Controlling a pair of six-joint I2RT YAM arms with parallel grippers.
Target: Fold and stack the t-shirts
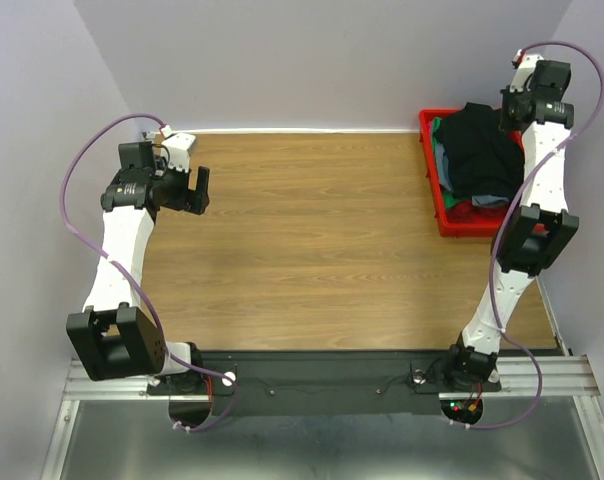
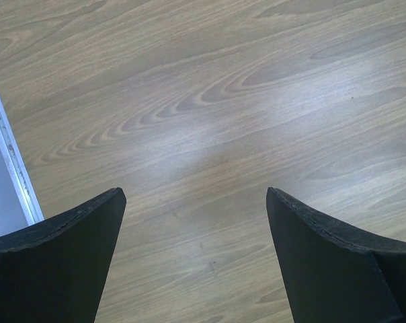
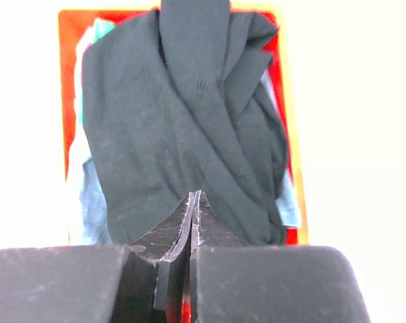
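Note:
The black t-shirt [image 1: 479,155] lies crumpled on top of other shirts in the red bin [image 1: 466,229] at the right. In the right wrist view the whole black t-shirt [image 3: 169,128] spreads below my right gripper, whose fingertips meet with no cloth between them. From above, that right gripper [image 1: 509,112] hangs over the bin's far right part. Under the black cloth, blue fabric [image 3: 92,202] shows at the edges. Over bare table at the left, my left gripper [image 1: 198,192] is open; between its fingers there is only wood.
The wooden table [image 1: 292,240] is bare from the left arm across to the bin. A wall stands close behind the bin, and another on its right. Green cloth [image 1: 450,200] and dark red cloth [image 1: 474,210] show inside the bin.

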